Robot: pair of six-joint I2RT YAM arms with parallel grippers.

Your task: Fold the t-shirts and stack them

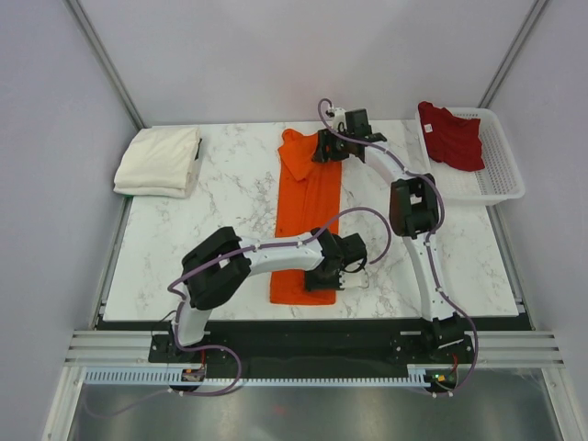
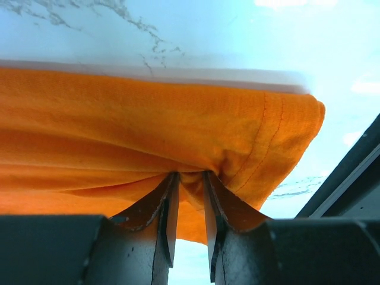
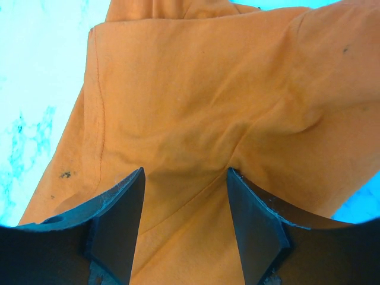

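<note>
An orange T-shirt (image 1: 294, 204) lies lengthwise across the table, its ends partly hidden by both arms. My left gripper is at the near end, on the hem, its fingertips close together with orange cloth bunched at them; whether it grips the cloth is hard to tell. My right gripper stands open at the far end, over or on the wrinkled cloth. A red shirt (image 1: 449, 138) rests in the white basket (image 1: 496, 170) at the back right.
A white folded pile (image 1: 156, 161) sits at the back left. The table (image 1: 184, 230) is bare on either side of the orange shirt. A dark front edge runs close by the left gripper.
</note>
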